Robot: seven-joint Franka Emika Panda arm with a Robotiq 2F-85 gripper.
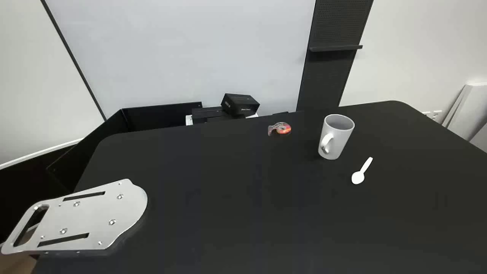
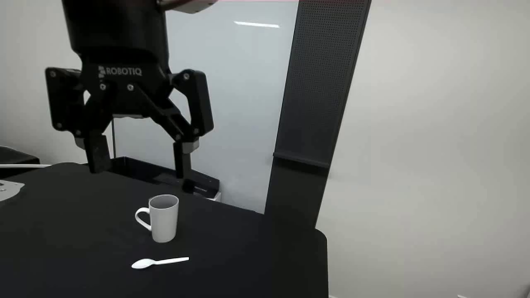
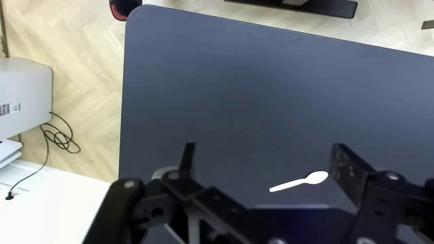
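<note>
My gripper [image 2: 141, 171] hangs above the dark table with its fingers wide apart and nothing between them. A white mug [image 1: 335, 139] stands upright on the table, its handle showing on the near-left side. In the second exterior view the mug [image 2: 164, 221] appears below the fingers. A white spoon [image 1: 362, 171] lies flat in front of it. From the wrist, the spoon [image 3: 299, 181] shows low in the picture, its bowl by the right finger [image 3: 348, 170] in the image; the mug is out of that view. The gripper does not appear in the first exterior view.
A tape dispenser [image 1: 279, 128] with orange tape lies near the table's back edge. A grey metal plate [image 1: 91, 214] sits at the left. Black boxes [image 1: 240, 105] stand behind the table. Much of the tabletop [image 1: 237, 205] is bare.
</note>
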